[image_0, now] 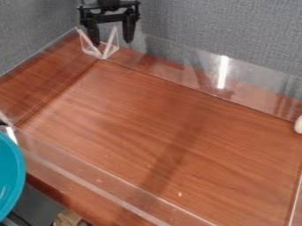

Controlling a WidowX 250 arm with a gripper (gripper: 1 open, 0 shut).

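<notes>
My black gripper [111,35] hangs at the top of the view over the back left corner, open. Just below it a clear angled plastic piece [99,49] stands at the corner of the transparent wall. I cannot tell whether anything touches it.
A wooden floor [165,132] fills the middle, bare, ringed by low clear walls [236,75]. A teal round object [6,177] is at the lower left edge, and a white object [298,125] at the right edge.
</notes>
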